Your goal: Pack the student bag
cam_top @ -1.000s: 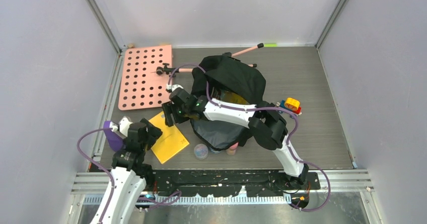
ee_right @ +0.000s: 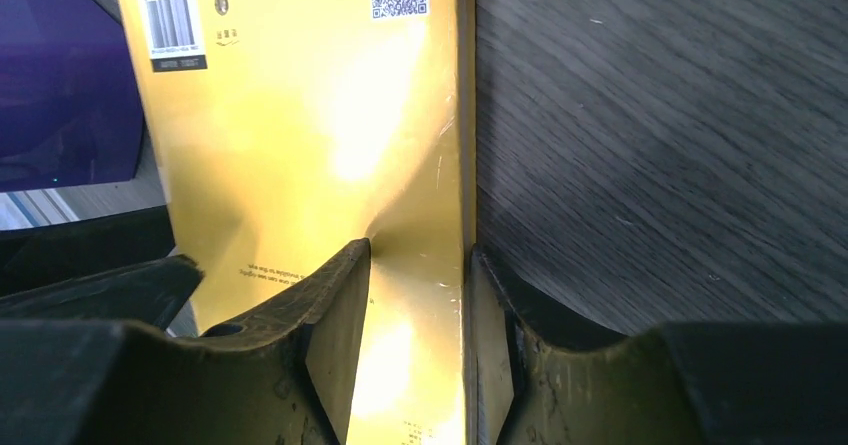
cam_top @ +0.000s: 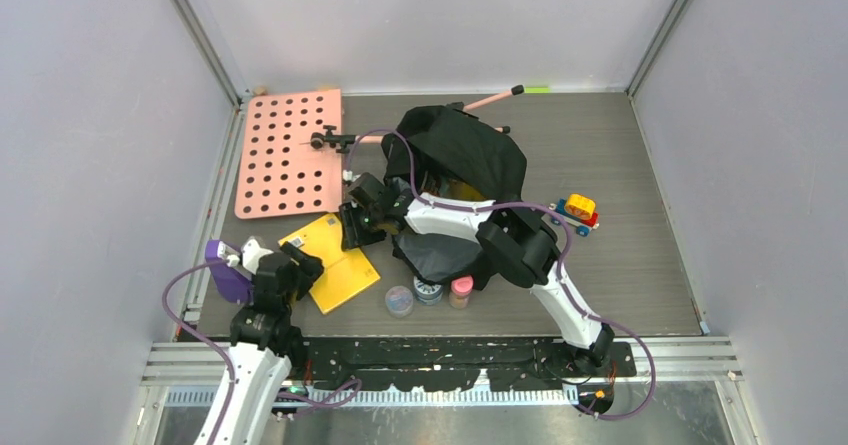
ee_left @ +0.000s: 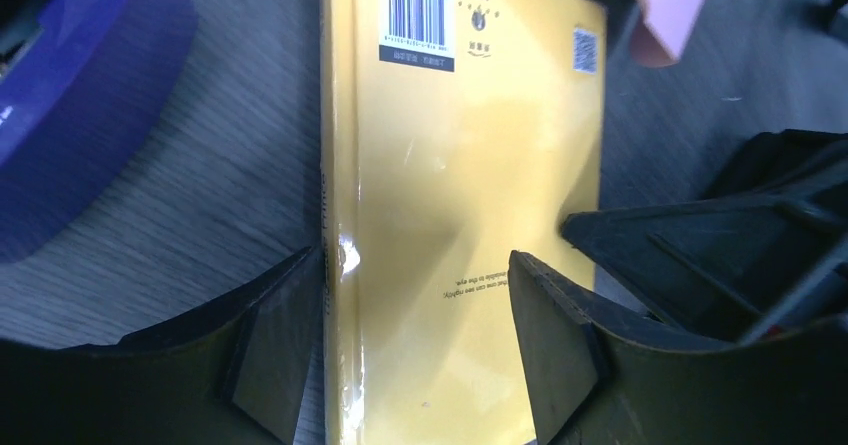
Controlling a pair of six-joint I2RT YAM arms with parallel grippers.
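A yellow book [cam_top: 333, 280] lies flat on the table, left of the black bag [cam_top: 460, 150]. Both grippers are at its long edges, part open. My left gripper has one finger beside the spine and the other over the cover. My right gripper is on the book's opposite edge, its fingertips close on either side of that edge, with the cover slightly dented beside one tip. A purple case [ee_left: 90, 135] stands just left of the book. The bag's interior is mostly hidden by my right arm.
A pink perforated board [cam_top: 275, 155] lies above the book. Small jars [cam_top: 399, 302] stand near the front edge below the bag. A toy car [cam_top: 580, 208] sits at the right, with free table around it.
My right gripper has moved slightly right along the book's side. The book has shifted slightly right, and the left gripper has moved a little with it.
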